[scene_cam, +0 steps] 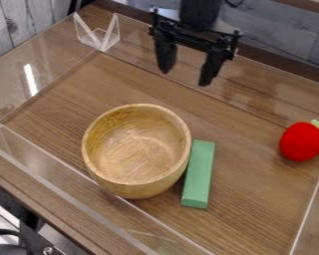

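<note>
My black gripper hangs at the top centre of the view, open, with its two dark fingers spread apart above the wooden table. A tan bowl stands lower centre, empty. A green bar lies just right of the bowl. A red round object with a pale green part behind it lies at the right edge.
The wooden surface is clear at the left and between the gripper and the bowl. A raised rim runs along the left and top edges.
</note>
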